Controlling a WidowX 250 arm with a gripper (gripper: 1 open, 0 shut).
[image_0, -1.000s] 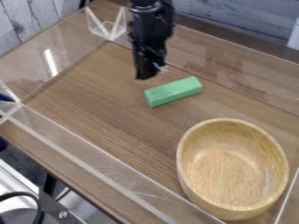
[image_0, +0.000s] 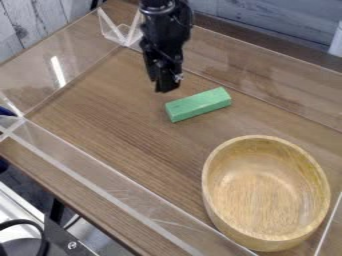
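The black robot gripper (image_0: 166, 78) hangs in the upper middle of the camera view, above the wooden table. Its fingertips are just left of and behind a green rectangular block (image_0: 198, 105), apart from it in the image. The fingers are small and dark, and I cannot make out anything held between them. A round pale wooden bowl (image_0: 265, 226) sits at the lower right.
Clear plastic walls edge the table (image_0: 100, 150) at the left and front. A translucent white object (image_0: 120, 28) is at the back left. The middle and right rear of the table are mostly bare. Black cable lies at the bottom left.
The gripper has shifted slightly left since about a second ago. The block and bowl have not moved.
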